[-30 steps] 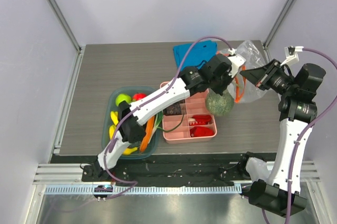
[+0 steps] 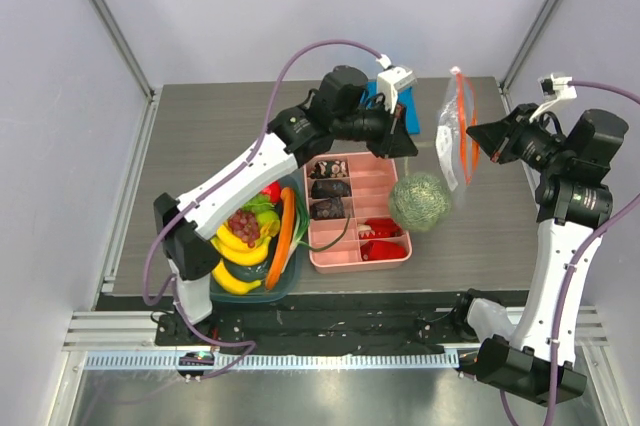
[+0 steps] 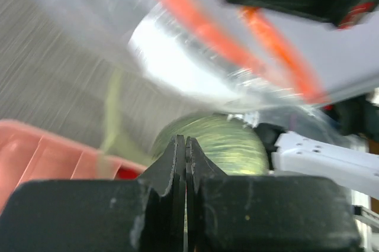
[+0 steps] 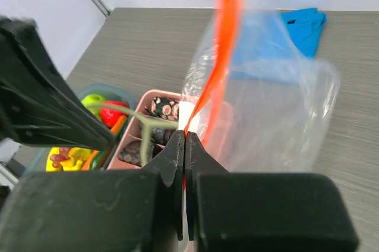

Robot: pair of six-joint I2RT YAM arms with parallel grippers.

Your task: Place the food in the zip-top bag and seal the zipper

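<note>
My right gripper (image 2: 474, 138) is shut on the orange zipper edge of the clear zip top bag (image 2: 452, 126), which hangs from it; in the right wrist view the orange zipper (image 4: 220, 51) runs into the closed fingertips (image 4: 185, 135). My left gripper (image 2: 398, 146) is shut, left of the bag and above the melon (image 2: 420, 203); in the left wrist view nothing shows between its fingertips, with the bag above them. A blurred thin pale green strip (image 4: 147, 139) is near it.
The pink divided tray (image 2: 350, 258) holds small rolled cloth items. The blue-grey bin (image 2: 250, 291) at left holds bananas, carrot, grapes and other produce. A blue cloth (image 2: 410, 114) lies at the back. The table's back left is clear.
My left gripper rose and moved away from the bag toward the upper left. The bag swung from spread out to hanging narrow and upright beside the right gripper, which shifted slightly.
</note>
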